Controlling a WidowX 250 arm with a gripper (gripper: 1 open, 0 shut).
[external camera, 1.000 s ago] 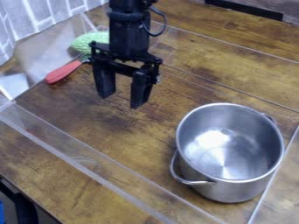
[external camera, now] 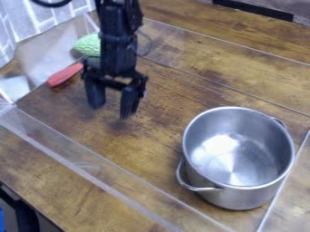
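My black gripper (external camera: 111, 104) is low over the wooden surface at the centre left, its fingers apart and blurred, with nothing visible between them. Behind it at the upper left lie a red-handled utensil (external camera: 64, 76) and a green object (external camera: 87, 45), partly hidden by the arm. A steel pot (external camera: 237, 159) stands at the lower right, apart from the gripper.
Clear plastic walls (external camera: 97, 169) border the work area at the front left. The wooden surface (external camera: 206, 63) at the back right is clear, as is the space between gripper and pot.
My gripper has moved down and to the left from a second ago. The pot and other objects have not moved.
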